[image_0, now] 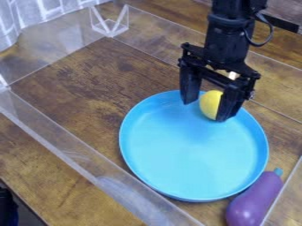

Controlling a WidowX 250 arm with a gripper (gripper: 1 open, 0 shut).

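Note:
My black gripper (213, 95) hangs over the back of a round blue plate (186, 150), its two fingers open either side of a yellow object (215, 107) that lies at the plate's rear edge. Whether the fingers touch it I cannot tell. A purple eggplant (252, 196) lies outside the plate at the lower right.
The wooden table (71, 97) is clear to the left. Transparent walls run along the left side. A small clear plastic piece (109, 19) is at the top left. A small pale item is partly hidden behind the gripper.

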